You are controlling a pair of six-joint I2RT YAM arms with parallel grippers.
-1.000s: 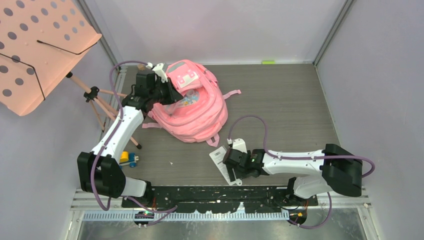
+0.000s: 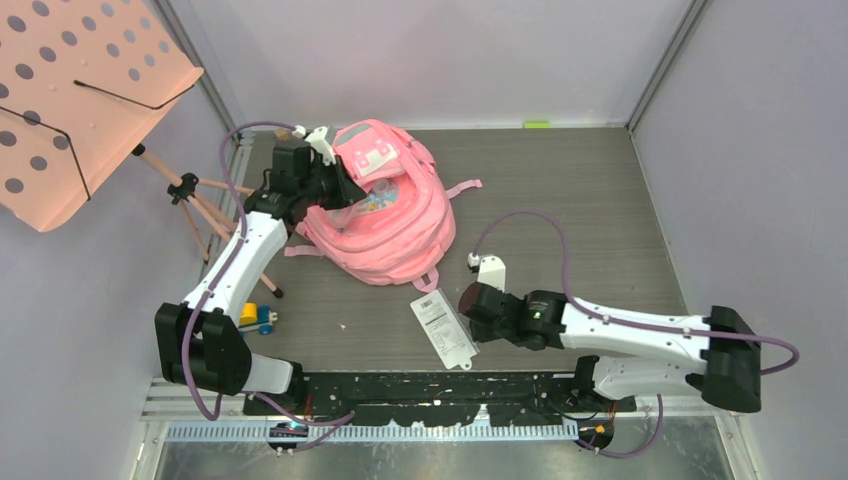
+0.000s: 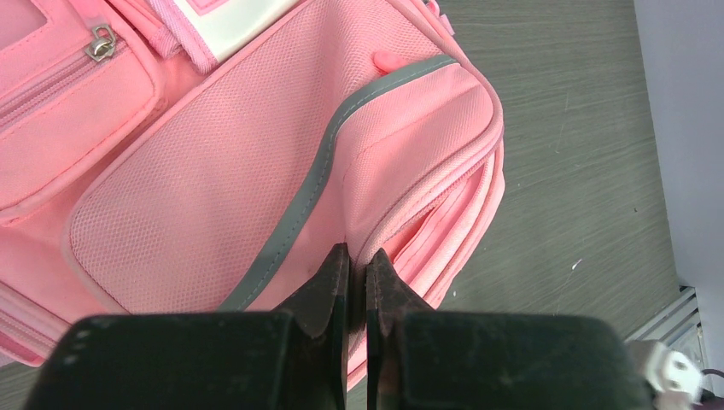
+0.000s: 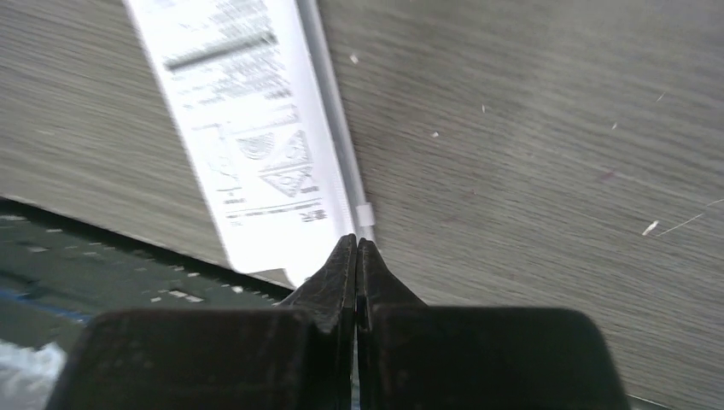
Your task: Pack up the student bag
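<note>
A pink backpack point(image 2: 400, 235) lies on the table's left-middle. My left gripper point(image 2: 343, 190) is shut on a folded, zipped edge of its fabric point(image 3: 410, 162), near the bag's upper left in the top view. A white printed packet point(image 2: 440, 325) with a clear sleeve lies in front of the bag. My right gripper is shut, its tips at the packet's near end; whether anything is between them is hidden.
A pink perforated board point(image 2: 90, 90) on a tripod stands at the left. A yellow and blue toy point(image 2: 258, 316) lies at the left front. The table's right back point(image 2: 560, 180) is clear. A dark rail runs along the front edge.
My right arm has moved to the right, uncovering more of the packet, which has shifted slightly left. The left arm and backpack look unchanged.
</note>
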